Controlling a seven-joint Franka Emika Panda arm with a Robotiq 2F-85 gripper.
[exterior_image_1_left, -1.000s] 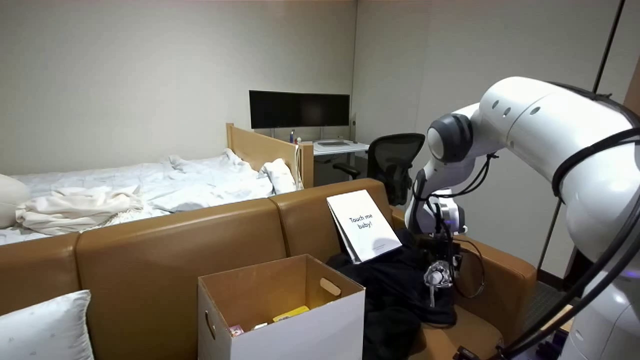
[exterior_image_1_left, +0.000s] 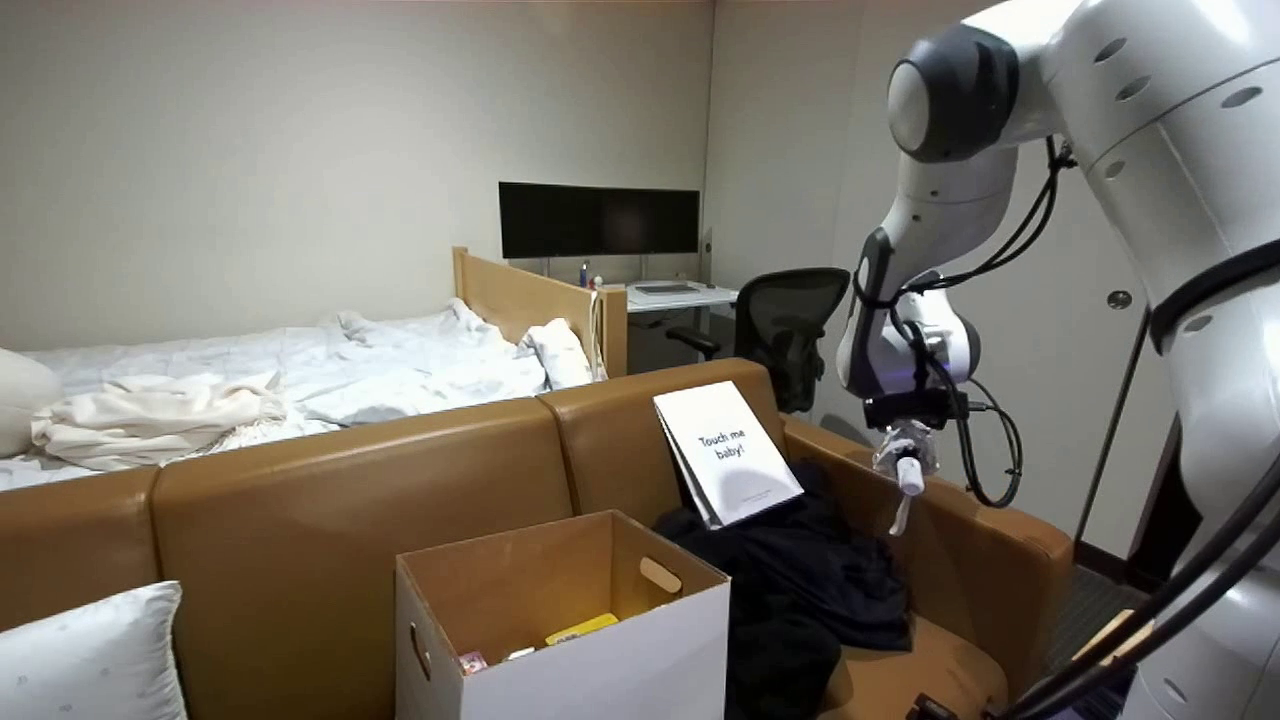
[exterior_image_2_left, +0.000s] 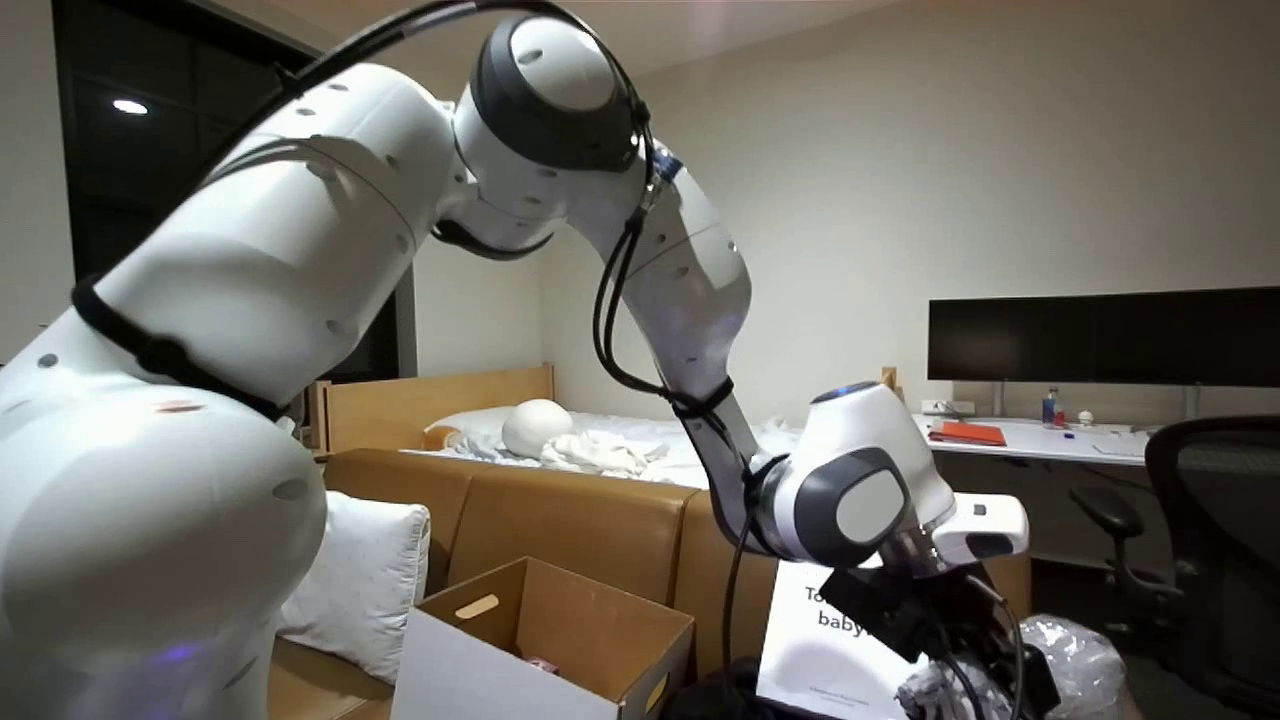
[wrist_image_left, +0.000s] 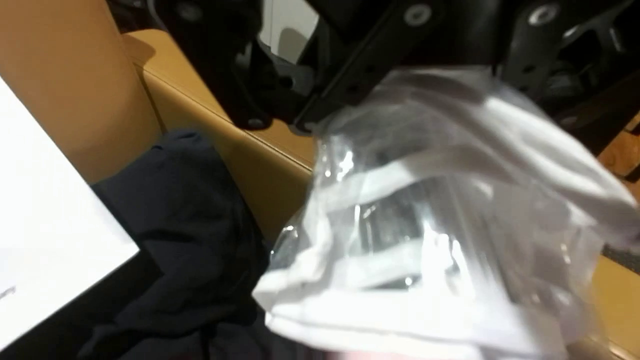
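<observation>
A clear plastic bag with white bands (wrist_image_left: 384, 264) fills the right of the wrist view, crumpled and bulging. My gripper (exterior_image_1_left: 908, 434) is shut on it and hangs above the right armrest end of the brown sofa. Dark linkages show at the top of the wrist view, while the bag hides the fingertips. In exterior view 2 part of the clear bag (exterior_image_2_left: 1071, 660) shows beside the gripper at the lower right. Left of the gripper stands an open white box (exterior_image_1_left: 600, 662) with a yellow item (exterior_image_1_left: 582, 628) and other small things inside.
A white "Touch me baby!" board (exterior_image_1_left: 728, 454) leans on the sofa back above dark cloth (exterior_image_1_left: 816, 558). The sofa armrest (exterior_image_1_left: 996, 528) lies below the gripper. A white pillow (exterior_image_1_left: 90, 658) rests at the far left, with bare sofa between it and the box.
My gripper has risen from low over the dark cloth and shifted slightly right, carrying the bag. The arm's elbow is higher. Box, board and cloth look unmoved.
</observation>
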